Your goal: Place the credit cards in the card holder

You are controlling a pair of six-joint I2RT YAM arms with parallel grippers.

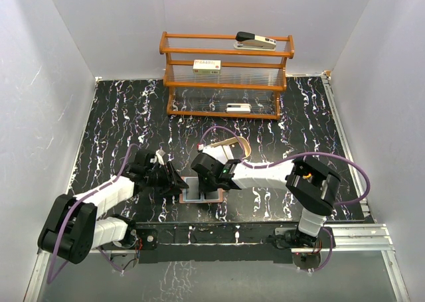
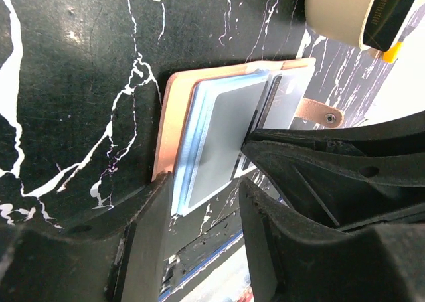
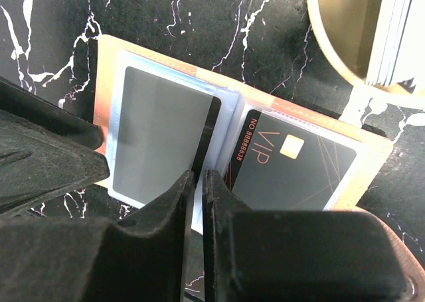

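Note:
The card holder (image 1: 192, 197) lies spread open on the table, its tan edge (image 2: 174, 126) and clear sleeves facing up. In the right wrist view, a plain grey card (image 3: 156, 126) fills one sleeve and a dark card marked VIP (image 3: 292, 159) the other. My left gripper is open, its fingers on either side of the holder's outer edge region. Over the middle fold sits my right gripper, fingertips close together with a thin gap. Whether a sleeve edge is between them cannot be told. More white-edged cards (image 3: 406, 40) stand in a container.
Behind the holder is the oval tan container (image 1: 246, 147) with the cards. A wooden rack (image 1: 226, 86) with a stapler (image 1: 255, 41) and a small box (image 1: 206, 66) stands at the back. Both grippers are close together over the holder; the table's left side is clear.

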